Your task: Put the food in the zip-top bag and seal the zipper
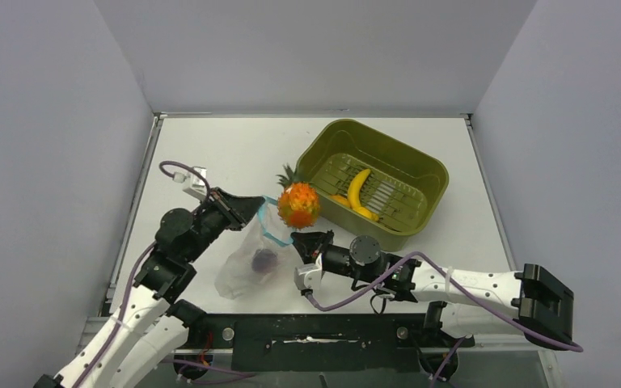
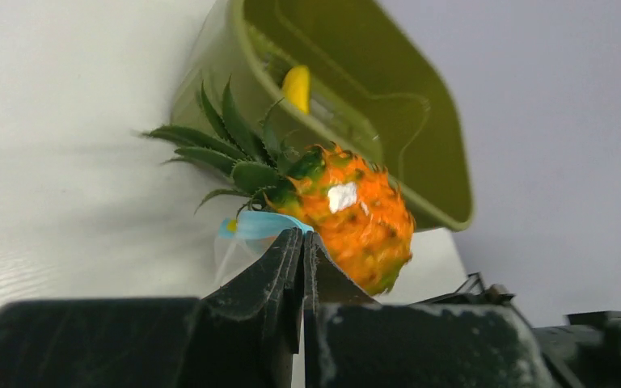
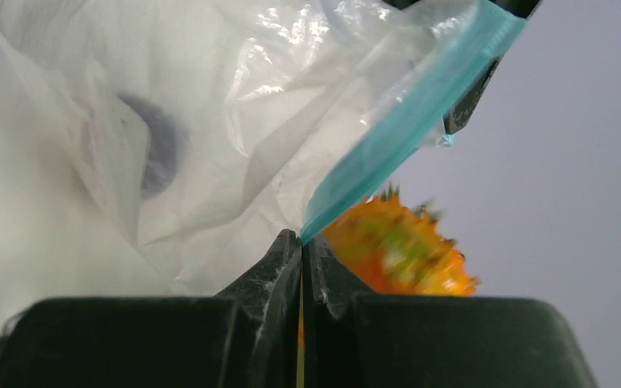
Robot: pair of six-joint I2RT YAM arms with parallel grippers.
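Observation:
The clear bag [image 1: 242, 267] with blue zipper rim hangs between my grippers, a dark purple item [image 1: 264, 260] inside. My left gripper is shut on the rim at one side; my right gripper is shut on the rim at the other. The pineapple [image 1: 297, 206] is outside the bag's opening, beside the green bin, its crown toward the back. In the right wrist view it appears blurred behind the rim.
The green bin [image 1: 422, 162] at back right holds a banana [image 1: 356, 190] and another yellow item [image 1: 339, 200]. White table [image 1: 206, 145] is clear at back left.

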